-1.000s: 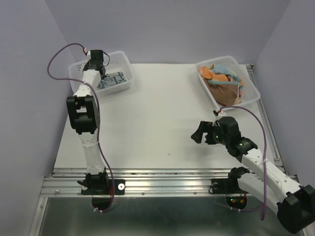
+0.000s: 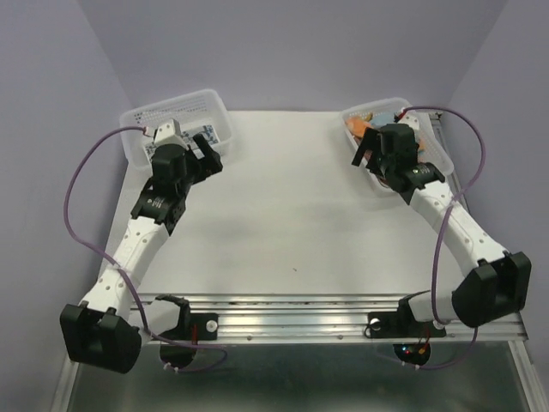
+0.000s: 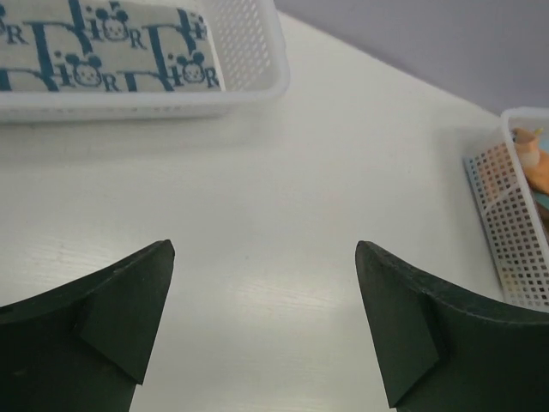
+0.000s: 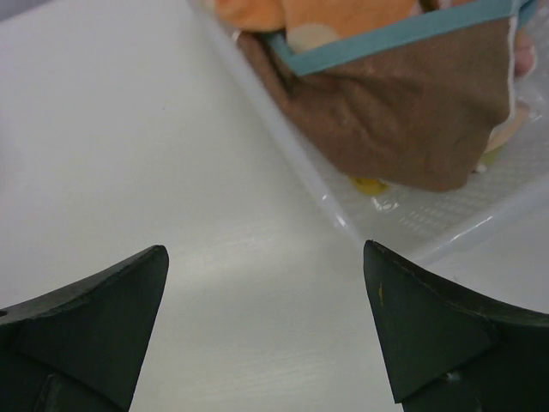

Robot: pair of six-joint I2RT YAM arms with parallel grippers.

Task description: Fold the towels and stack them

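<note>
My left gripper (image 2: 202, 156) is open and empty, just in front of the white left basket (image 2: 176, 109), where a white towel with blue bear-and-letter pattern (image 3: 103, 60) lies flat. My right gripper (image 2: 367, 148) stands open at the left side of the right basket (image 2: 437, 156). That basket holds bunched towels, among them a brown one with teal edging (image 4: 403, 112) and an orange piece (image 4: 343, 13). Nothing is between either gripper's fingers.
The white table (image 2: 274, 215) is clear through its middle and front. Grey walls surround it at the back and sides.
My left gripper has come out of the left basket toward the front and right. My right gripper has moved back from the front of the table to the right basket.
</note>
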